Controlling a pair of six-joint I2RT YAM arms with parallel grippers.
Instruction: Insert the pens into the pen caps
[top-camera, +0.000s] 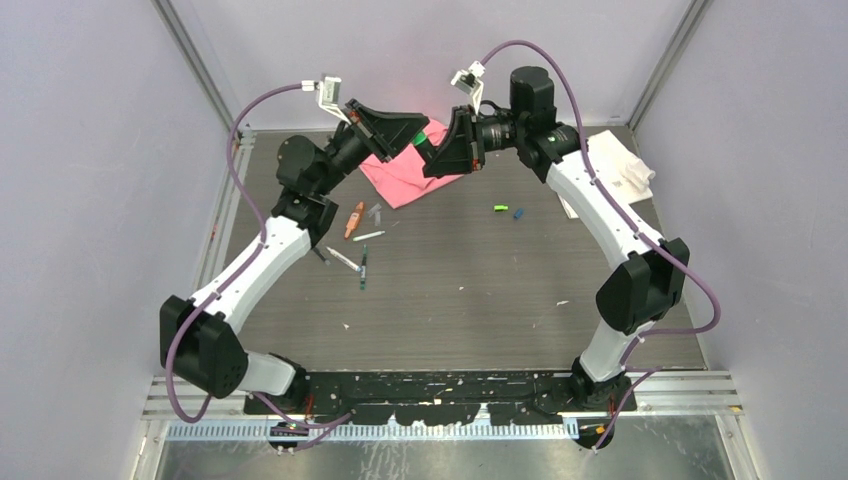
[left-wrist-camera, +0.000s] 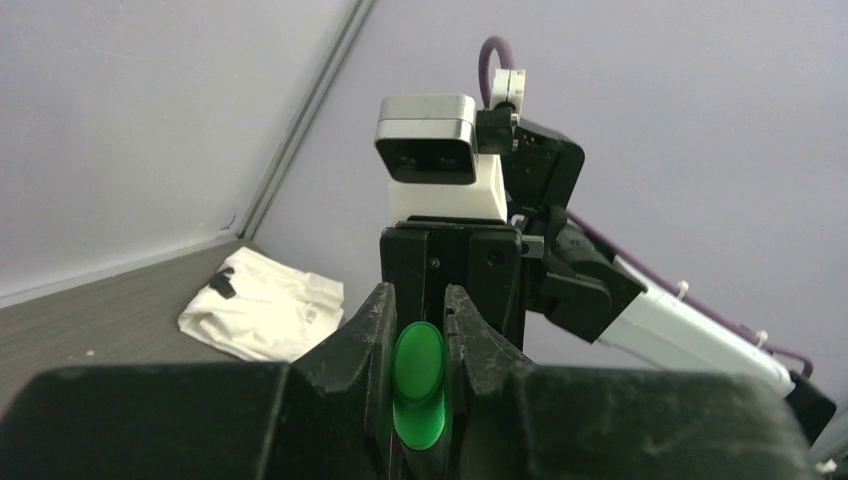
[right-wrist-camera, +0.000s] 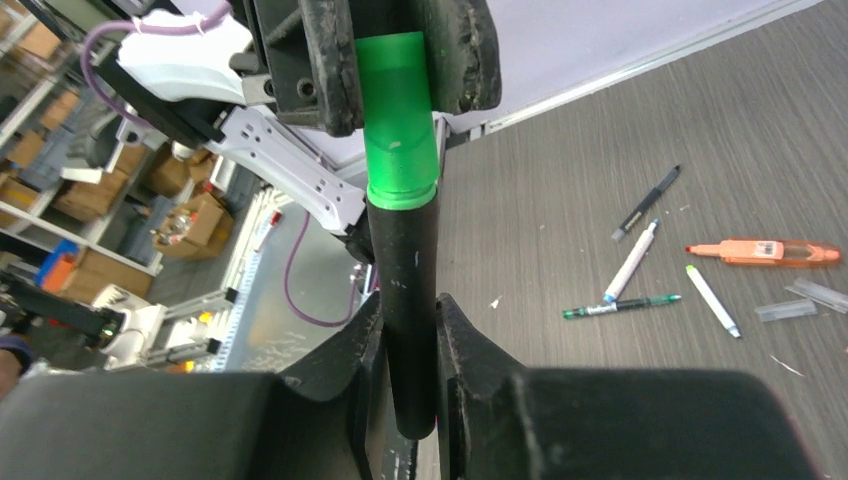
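A pen with a black body (right-wrist-camera: 402, 300) and a green cap (right-wrist-camera: 400, 120) is held between my grippers above the table. My left gripper (top-camera: 415, 130) is shut on the green cap, whose end also shows between its fingers in the left wrist view. My right gripper is shut on the black body below it. Cap and body meet end to end; whether fully seated I cannot tell. On the table lie an orange marker (right-wrist-camera: 765, 252), a white pen (right-wrist-camera: 630, 260), a green pen (right-wrist-camera: 620, 305), a dark pen (right-wrist-camera: 646, 202) and clear caps (right-wrist-camera: 785, 310).
A pink cloth (top-camera: 395, 185) and a white cloth (top-camera: 620, 170) lie at the back. Small green (top-camera: 500, 208) and blue caps (top-camera: 518, 213) lie right of centre. The front middle of the table is mostly clear.
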